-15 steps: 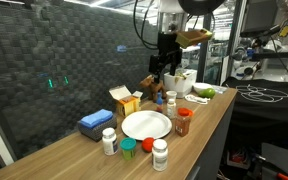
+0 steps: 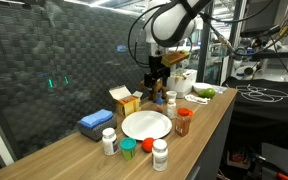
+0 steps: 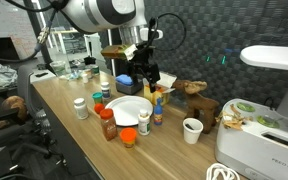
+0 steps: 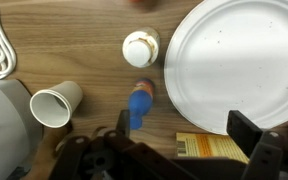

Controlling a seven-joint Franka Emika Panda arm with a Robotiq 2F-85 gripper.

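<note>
My gripper stands open, its two fingers wide apart at the lower part of the wrist view, with nothing held. It hangs above the table near a blue-topped bottle (image 4: 140,101), which lies toward the left finger. A white plate (image 4: 189,75) fills the right side of that view. Above the blue-topped bottle stands a white-capped bottle (image 4: 140,48). A yellow box (image 4: 212,146) shows between the fingers, partly hidden by the right one. In exterior view 1 the gripper (image 2: 156,82) is over the back edge of the objects, behind the plate (image 2: 146,125).
A white cup (image 3: 192,129) and a brown animal figure (image 3: 206,112) stand beside the bottles. Red-brown (image 3: 108,124) and orange-lidded (image 3: 128,137) jars sit nearer the front. A blue container (image 2: 98,123) rests by the back wall. Bare wood lies at the table's left.
In exterior view 1 the arm has shifted back toward the wall, and its gripper is slightly lower over the table. The objects on the table have kept their places.
</note>
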